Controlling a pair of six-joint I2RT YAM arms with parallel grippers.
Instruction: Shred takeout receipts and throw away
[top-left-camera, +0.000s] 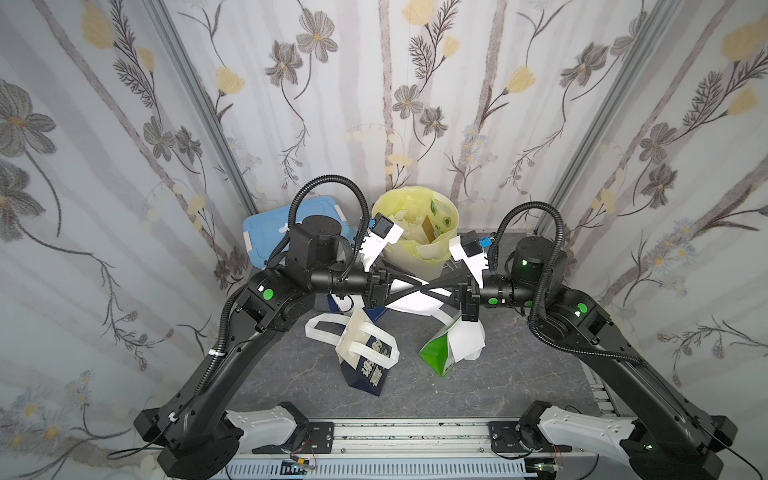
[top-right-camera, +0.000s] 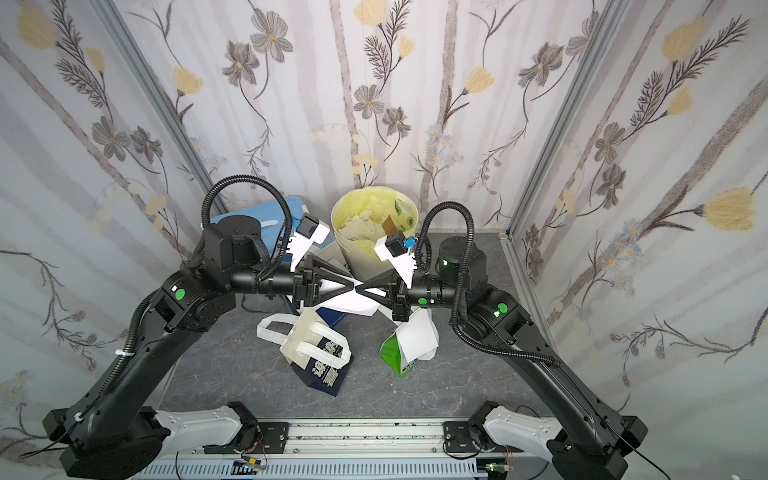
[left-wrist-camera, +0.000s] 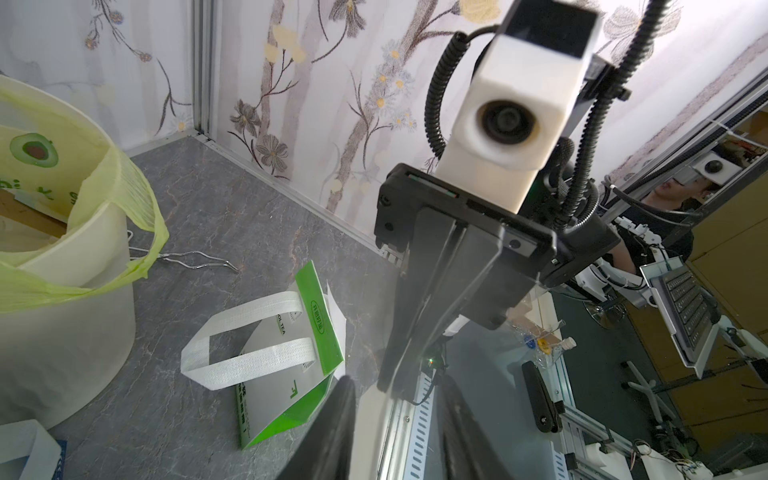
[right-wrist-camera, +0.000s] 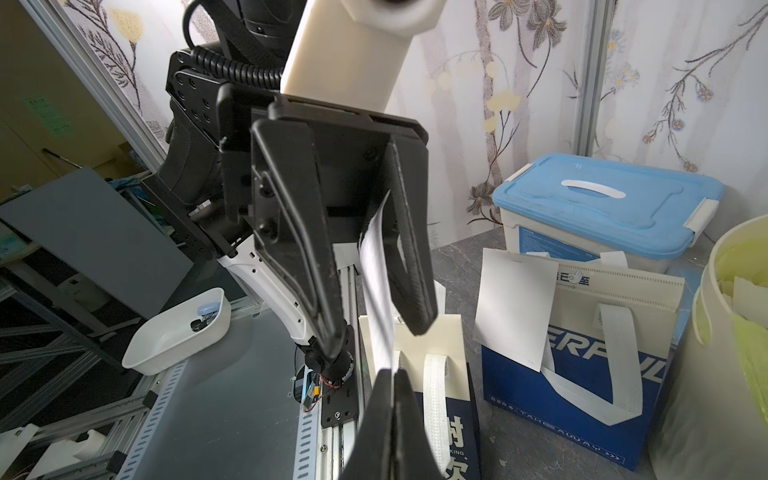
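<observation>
A white paper receipt (right-wrist-camera: 377, 288) is stretched between my two grippers at the centre of the top views, with my right gripper shut on it. My left gripper is part open around the paper's other end, its fingertips near the right gripper's. Beyond them stands the bin (top-left-camera: 416, 256) with a yellow liner and paper scraps inside. A navy-and-cream bag (top-left-camera: 368, 368) and a green-and-white bag (top-left-camera: 438, 352) lie in front; a blue-and-white bag (right-wrist-camera: 560, 392) with a paper sheet (right-wrist-camera: 514, 304) stands beside the bin.
A blue-lidded box stands at the back left. Bare grey floor (left-wrist-camera: 192, 184) shows right of the bin and along the front.
</observation>
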